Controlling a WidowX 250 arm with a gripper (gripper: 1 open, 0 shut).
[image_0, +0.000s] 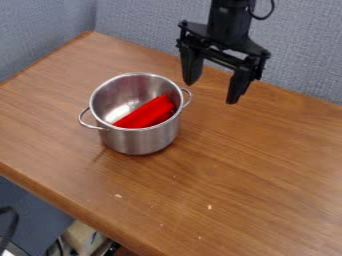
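Observation:
A steel pot (131, 138) with two side handles stands on the wooden table, left of centre. A red rectangular block (147, 113) lies inside it. My black gripper (213, 82) hangs above the table at the upper middle, up and to the right of the pot, its two fingers spread wide open with nothing between them.
The wooden table (247, 190) is bare on the right and in front. Grey padded walls rise behind it. Cables and clutter show below the table's edge at the lower left.

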